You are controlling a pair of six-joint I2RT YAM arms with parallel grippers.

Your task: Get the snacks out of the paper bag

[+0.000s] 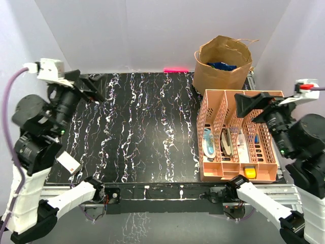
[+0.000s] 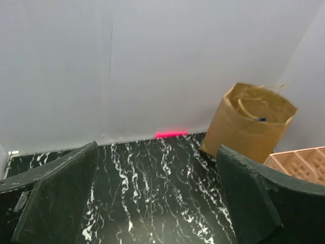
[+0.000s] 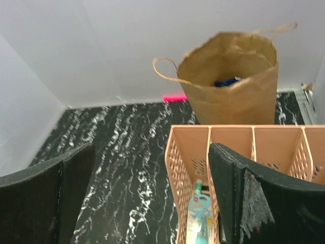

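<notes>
At the back right of the table stands an upright brown paper bag, its top open and its string handles loose. Inside it a dark blue packet shows; the rest of the contents is hidden. My left gripper hangs over the left part of the table, far from the bag. Its fingers are spread wide with only bare table between them. Above the orange basket, in front of the bag, my right gripper is also open and empty, as its parted fingers show.
The orange divided basket sits directly before the bag and holds several packaged items and a yellow object. A pink strip lies at the back edge. A white box is at front left. The table's middle is clear.
</notes>
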